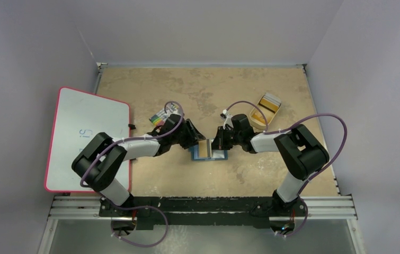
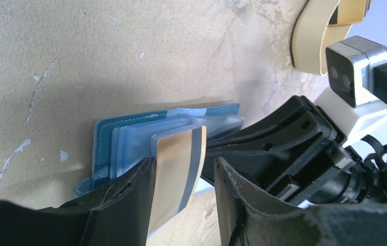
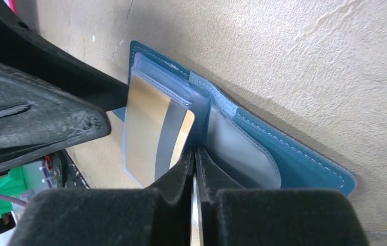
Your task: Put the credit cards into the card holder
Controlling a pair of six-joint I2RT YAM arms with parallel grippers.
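The blue card holder (image 1: 218,159) lies open on the table between my two arms, with clear sleeves on its pages. A gold card with a dark stripe (image 2: 178,169) sits partly in the left page's sleeve, its striped edge sticking out. My left gripper is open, its fingertips on either side of that card. From the right, my right gripper is shut at the sleeve edge beside the card, with thin clear plastic of the holder (image 3: 296,159) at its tips. Their exact hold is partly hidden.
A pale box (image 1: 257,117) with gold cards stands at the back right. Several colourful cards (image 1: 160,116) lie behind my left arm. A whiteboard (image 1: 89,140) covers the left side. Behind and in front of the holder the table is clear.
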